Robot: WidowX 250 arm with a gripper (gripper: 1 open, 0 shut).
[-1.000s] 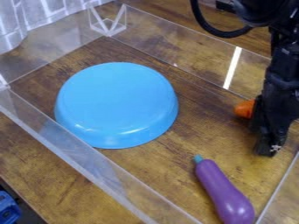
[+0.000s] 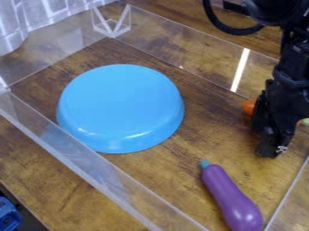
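Note:
The black gripper (image 2: 270, 135) is low at the right side of the wooden surface, in front of an orange object (image 2: 250, 108) that is mostly hidden behind it. Whether its fingers are open or shut, or hold the orange object, I cannot tell. A purple eggplant-like toy (image 2: 232, 197) lies at the bottom, nearer the camera. A large blue dome-shaped object (image 2: 118, 106) sits at the left centre.
Clear walls (image 2: 49, 153) edge the wooden surface. A small blue item (image 2: 7, 217) is at the lower left corner outside. The wood between the blue object and the gripper is bare.
The gripper has shifted slightly to the left over the last second, covering a little more of the orange object. The eggplant and blue object are unmoved.

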